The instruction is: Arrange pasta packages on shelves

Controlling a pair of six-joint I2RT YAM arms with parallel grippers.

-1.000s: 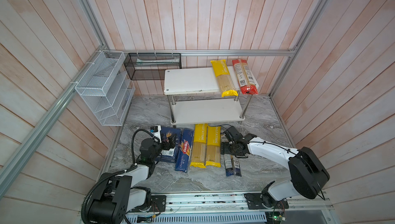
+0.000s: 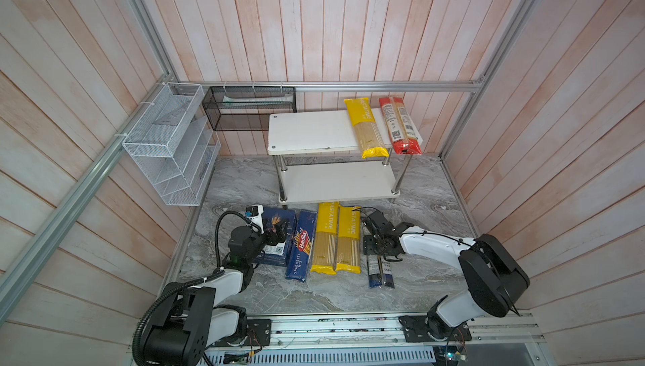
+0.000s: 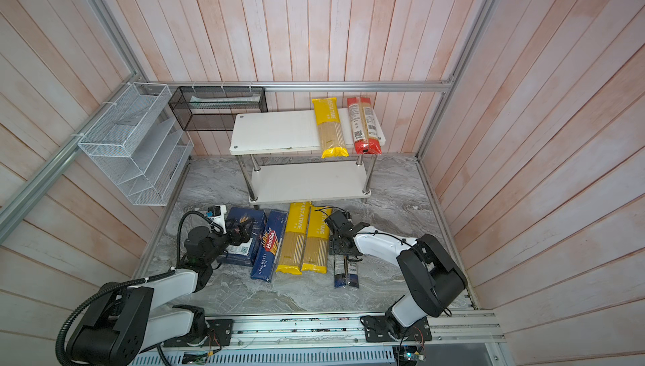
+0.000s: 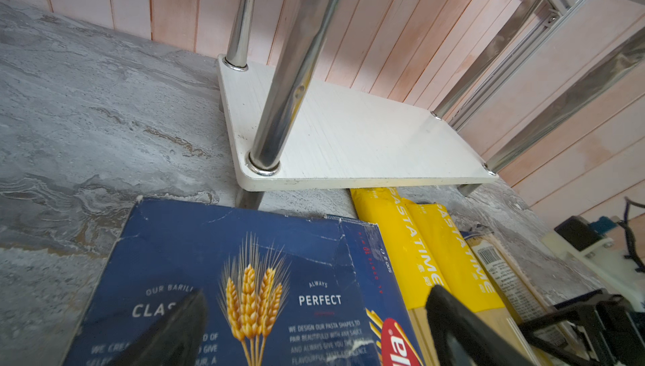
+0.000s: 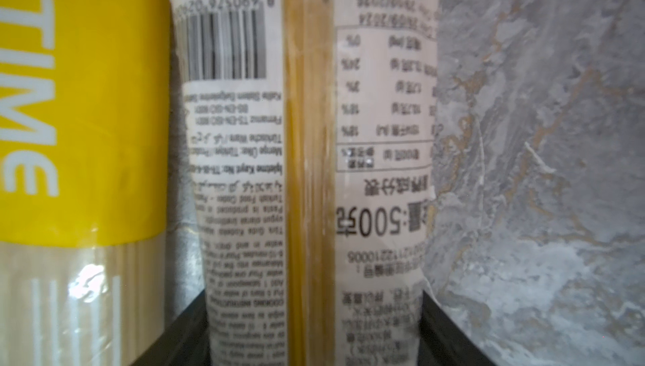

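Observation:
My right gripper (image 2: 371, 248) is low over a navy-ended pasta pack with white labels (image 2: 379, 273), its fingers straddling it in the right wrist view (image 5: 309, 164); whether they grip is unclear. Two yellow Pastatime packs (image 2: 348, 238) lie left of it. A long blue Barilla pack (image 2: 300, 245) and wide blue Barilla package (image 4: 248, 278) lie further left, with my left gripper above the wide one, its fingers apart. On the white upper shelf (image 2: 309, 130) rest a yellow pack (image 2: 364, 127) and a red pack (image 2: 400, 127).
The lower shelf (image 2: 336, 181) is empty, as is the upper shelf's left part. White wire baskets (image 2: 161, 144) hang on the left wall, a black mesh basket (image 2: 248, 120) on the back rail. Floor is clear right of the shelf unit.
My right arm's elbow has shifted slightly inward, and its gripper has crept a little over the pack. The packs and left arm look unchanged.

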